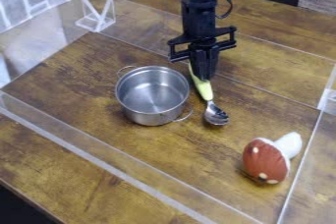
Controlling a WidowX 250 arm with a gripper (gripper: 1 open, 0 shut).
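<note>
My black gripper (pixel 199 63) hangs at the top middle, low over the upper end of a spoon (pixel 202 92) with a pale yellow-green handle and a silver bowl. Its fingertips are small and dark, and I see nothing clearly between them. A steel pot (pixel 151 95) with two wire handles sits just left of the spoon on the wooden table (pixel 79 149). A toy mushroom (pixel 269 160) with a red-brown cap and white stem lies at the lower right.
A white bracket (pixel 98 12) stands at the back left, near a clear side panel. The table's front and left are otherwise clear, as is the area right of the spoon.
</note>
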